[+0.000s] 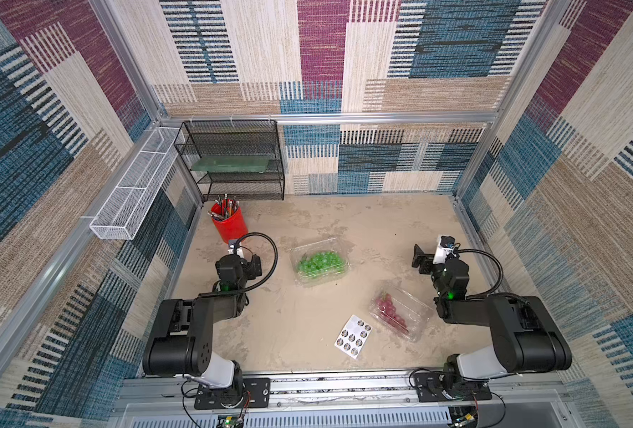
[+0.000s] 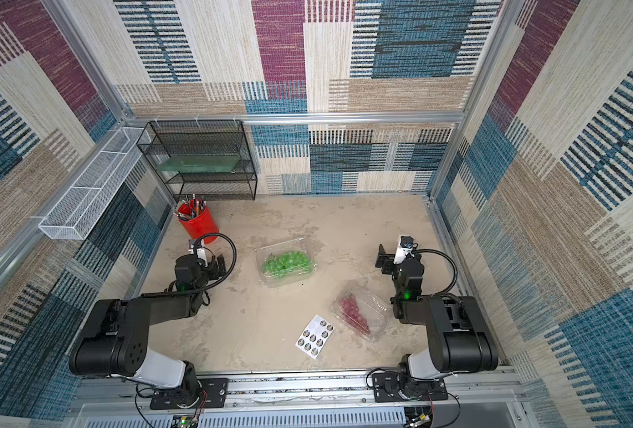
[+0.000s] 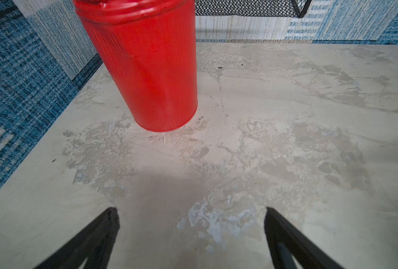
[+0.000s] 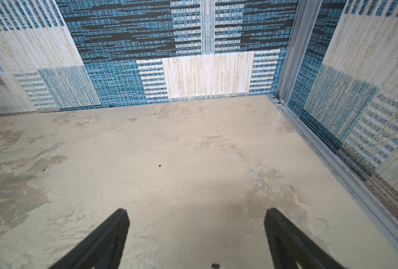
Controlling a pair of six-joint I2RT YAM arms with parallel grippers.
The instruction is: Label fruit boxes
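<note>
A clear plastic box with green grapes [image 1: 321, 264] stands mid-table, between the two arms. Closer to the front and to the right is a second clear box holding red grapes [image 1: 390, 314]. Just left of that box, a white sheet with several round dark stickers [image 1: 352, 336] lies flat on the table. My left gripper is open and empty above the table's left side, facing the red cup. On the right side, my right gripper is also open, with only bare table between its fingers. Neither gripper touches a box or the sheet.
At the back left stands a red cup [image 1: 230, 222] full of pens or tools, in front of a black mesh rack [image 1: 282, 160]. A white wire basket [image 1: 134, 189] hangs on the left wall. The back middle and back right of the table are clear.
</note>
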